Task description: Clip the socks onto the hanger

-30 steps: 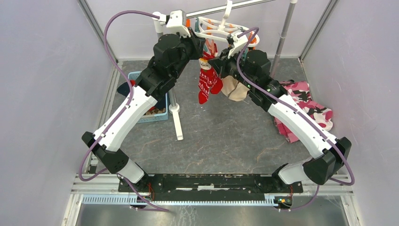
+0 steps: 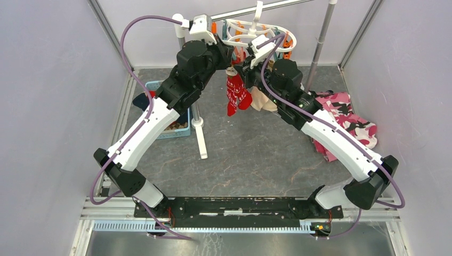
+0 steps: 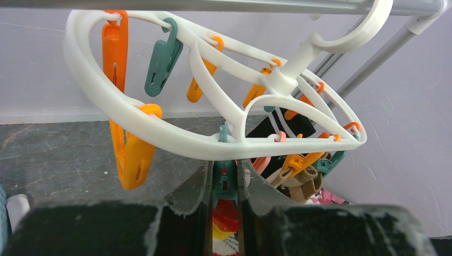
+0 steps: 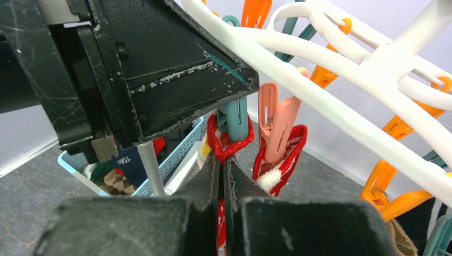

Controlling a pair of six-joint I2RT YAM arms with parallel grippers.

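Observation:
My left gripper is shut on a teal clip (image 3: 224,186) that hangs from the near bar of the white hanger (image 3: 186,145). In the right wrist view, the lower end of the teal clip (image 4: 234,118) sits within the looped cuff of a red sock (image 4: 230,150). Just below that clip, my right gripper is shut, with the cuff's edge running into its fingertips. Beside it, a pink clip (image 4: 282,130) grips the cuff of another red sock (image 4: 295,144). From above, the socks (image 2: 234,96) dangle between both grippers.
Orange clips (image 3: 133,154) and other teal clips line the hanger, some holding brown and black socks at its right. A metal rail (image 3: 213,5) carries the hanger. A blue basket (image 2: 176,133) stands at left; pink patterned cloth (image 2: 346,120) lies at right.
My right gripper has moved slightly left and up toward the clip. The hanging red socks have swung a little to and fro. The left arm has barely shifted.

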